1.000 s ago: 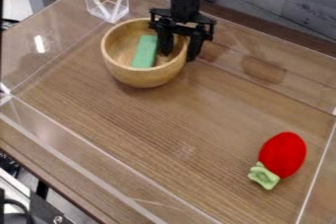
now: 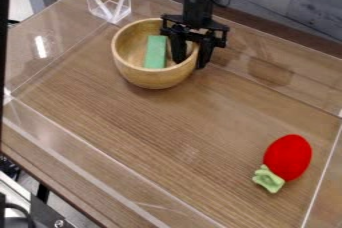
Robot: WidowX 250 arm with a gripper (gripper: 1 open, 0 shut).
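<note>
A black gripper (image 2: 194,34) reaches down from the top centre, over the right rim of a wooden bowl (image 2: 136,67). A green block (image 2: 154,52) sits inside the bowl. The dark fingers overlap the bowl's right side; whether they are open or shut, and what is between them, I cannot tell.
A red object with a pale green end (image 2: 287,159) lies at the lower right. A clear plastic item (image 2: 110,4) stands at the upper left. The middle and lower table are otherwise clear, with a wall behind at the upper right.
The gripper has shifted slightly over the past second, now lower over the bowl's right side. The bowl and green block have changed position and angle a little.
</note>
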